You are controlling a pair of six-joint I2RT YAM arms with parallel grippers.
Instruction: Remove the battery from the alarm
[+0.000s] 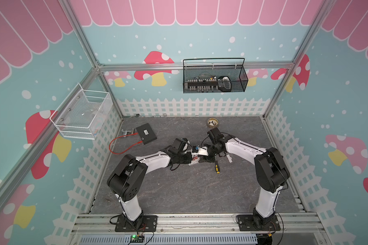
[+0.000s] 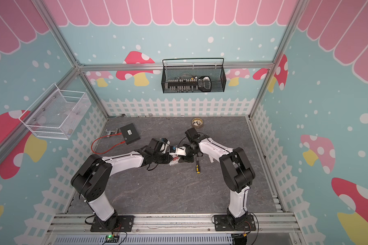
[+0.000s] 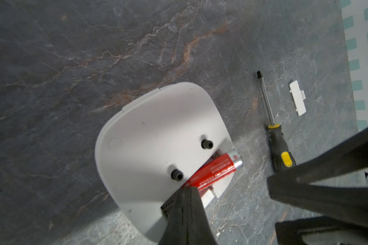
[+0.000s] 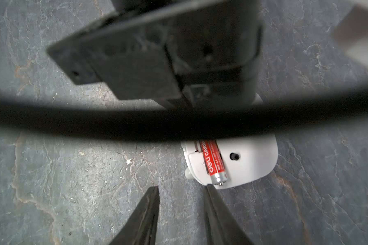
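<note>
The white alarm body lies face-down on the table, with a red and silver battery in its slot, one end near the housing's edge. My left gripper is shut over the slot side of the alarm, nothing seen between its fingertips, which hide part of the battery. My right gripper stands part open beside the battery's silver end, nothing between its fingers. Its dark fingers also reach into the right of the left wrist view.
A screwdriver and a small white cover lie right of the alarm. A dark box with red cable sits back left, a round container at the back. The front table is clear.
</note>
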